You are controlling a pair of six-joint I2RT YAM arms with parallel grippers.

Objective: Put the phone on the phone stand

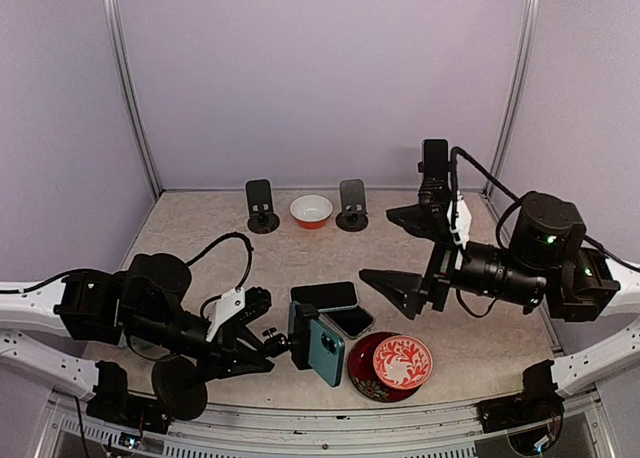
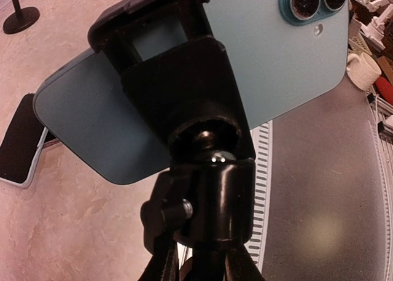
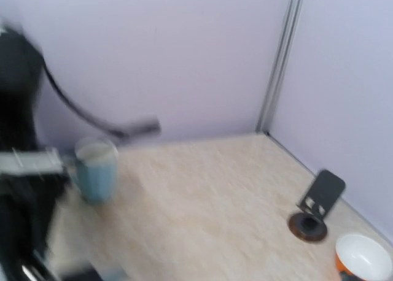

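Observation:
A teal phone (image 1: 326, 348) (image 2: 288, 54) is clamped in a black holder (image 2: 178, 91) on a ball-joint stem, with my left gripper (image 1: 258, 346) shut on that stem at the front centre. My right gripper (image 1: 402, 246) stands open and raised right of centre, apart from the phone. Two phone stands (image 1: 259, 203) (image 1: 351, 203) sit at the back; a stand (image 3: 320, 195) also shows in the blurred right wrist view. Behind the right arm a taller black stand (image 1: 434, 160) is partly hidden.
Two more phones (image 1: 323, 294) (image 2: 19, 140) lie mid-table. A white-orange bowl (image 1: 311, 208) sits between the back stands. A red dish (image 1: 365, 378) holds a patterned bowl (image 1: 402, 361) at the front right. A blue mug (image 3: 96, 180) shows in the right wrist view.

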